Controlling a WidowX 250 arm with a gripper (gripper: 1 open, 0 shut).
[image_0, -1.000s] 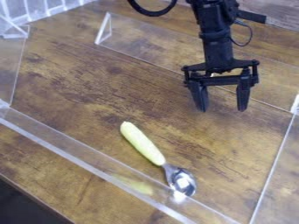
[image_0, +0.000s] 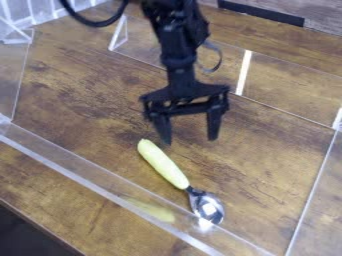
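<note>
A spoon (image_0: 206, 206) with a pale yellow-green handle (image_0: 163, 163) lies diagonally on the wooden table (image_0: 80, 110), in the front middle of the camera view, its metal bowl toward the lower right. My black gripper (image_0: 187, 128) hangs open above and behind the handle's upper end, blurred, with nothing between its two fingers.
Clear low plastic walls (image_0: 120, 192) border the work area at the front, sides and back. The table to the left and right of the spoon is clear.
My gripper has moved left and toward the front of the table, closer to the spoon, staying open. The spoon has not moved.
</note>
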